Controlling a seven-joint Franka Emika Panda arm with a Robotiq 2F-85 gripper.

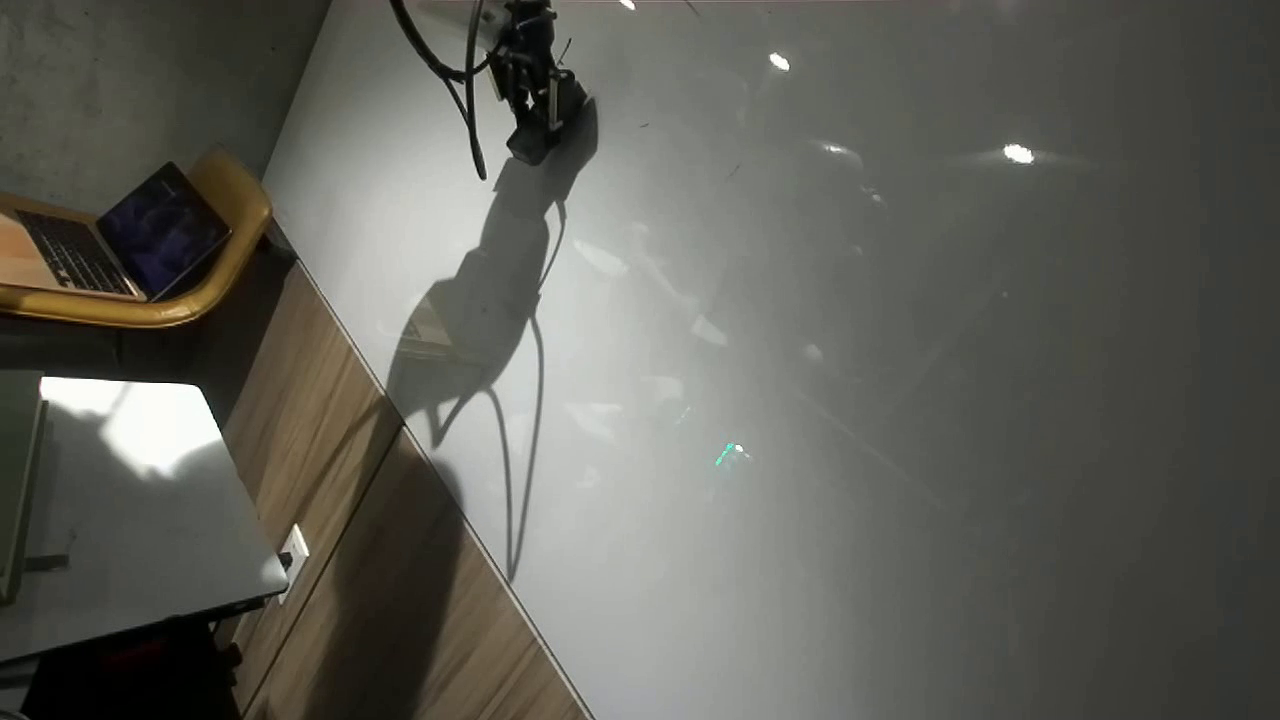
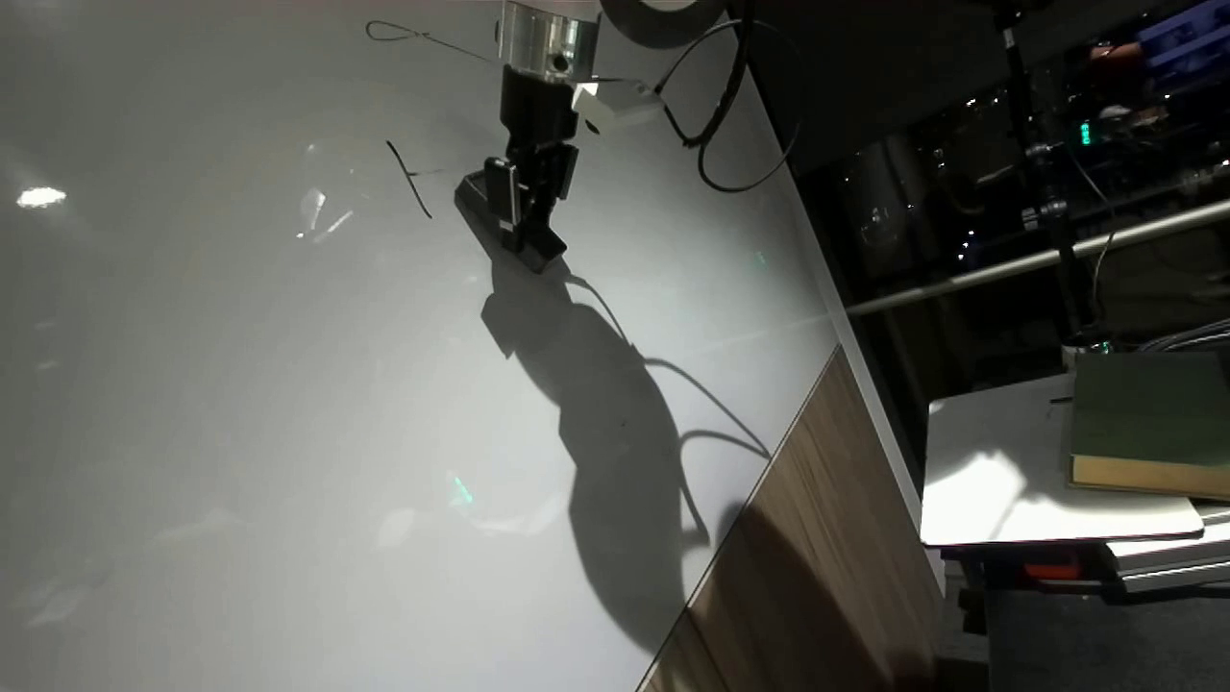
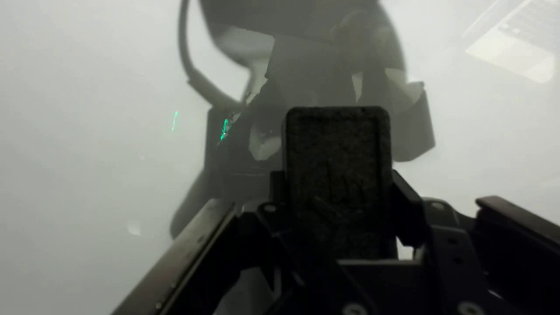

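A dark, block-shaped eraser [image 3: 338, 149] is clamped between the fingers of my gripper, its worn face toward the wrist camera. In exterior view 2 the eraser [image 2: 479, 202] lies along the whiteboard [image 2: 288, 381], touching or very near it. My gripper [image 1: 546, 108] is near the top of the whiteboard [image 1: 840, 540] in exterior view 1, its shadow falling down and left. Left of the eraser in exterior view 2 is a dark pen stroke [image 2: 408, 179]; a looped line [image 2: 392, 31] runs higher up. Whatever lies under the eraser is hidden.
Wood panelling [image 1: 360, 576] borders the board's lower edge. A laptop [image 1: 162, 234] rests on a yellow chair [image 1: 246, 198] at the left. A green book lies on a white table [image 2: 980, 461] in exterior view 2. Cables [image 1: 470, 96] hang beside the arm. Most of the board is clear.
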